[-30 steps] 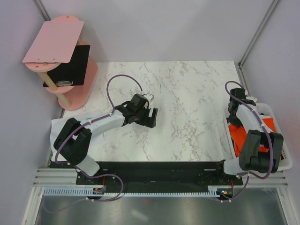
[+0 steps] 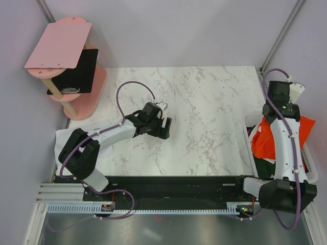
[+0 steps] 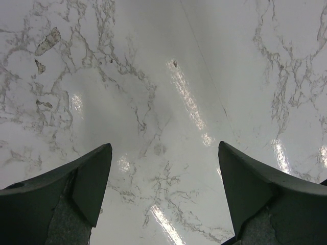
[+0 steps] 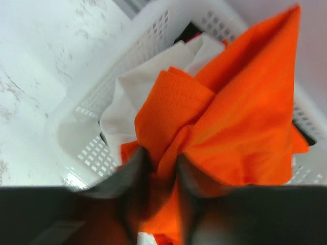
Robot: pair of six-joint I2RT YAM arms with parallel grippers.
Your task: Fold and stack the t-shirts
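Note:
Orange cloth [image 2: 264, 142] bunches up out of the white basket [image 2: 313, 176] at the right, with white cloth [image 4: 125, 104] beside it and dark green cloth [image 2: 264, 167] below. My right gripper is over the basket, a ridge of the orange cloth gripped between its blurred fingers. Above bare marble, my left gripper stands open and empty. Under the left arm, a flat white sheet or cloth [image 2: 64, 140] lies at the table's left edge, partly hidden.
A pink shelf stand [image 2: 98, 91] with a pink board [image 2: 59, 45] and a black clipboard [image 2: 76, 76] occupies the back left corner. The marble table [image 2: 204, 117] is bare across its middle. Walls close in behind and on both sides.
Compared with a second ago, the right gripper has risen and drawn orange cloth upward. Since about a second ago my right gripper has moved up, and the orange cloth lies differently. The left arm is still.

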